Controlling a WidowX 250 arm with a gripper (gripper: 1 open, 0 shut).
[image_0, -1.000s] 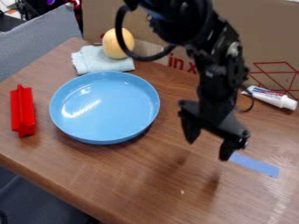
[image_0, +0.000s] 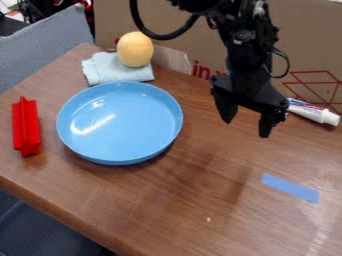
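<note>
My black gripper (image_0: 247, 118) hangs over the back right of the wooden table, its two fingers apart and pointing down with nothing visible between them. A white tube (image_0: 315, 114) lies behind it to the right, partly hidden by the gripper. A large blue plate (image_0: 119, 123) sits on the left half of the table.
A red object (image_0: 26, 126) lies at the left edge. A folded cloth (image_0: 107, 69) and a yellow ball (image_0: 135, 49) are at the back left, before a cardboard box (image_0: 307, 60). A blue tape strip (image_0: 290, 188) marks the front right; the front middle is clear.
My gripper has moved up in the view, toward the back of the table and away from the blue tape strip. The objects on the table look unmoved.
</note>
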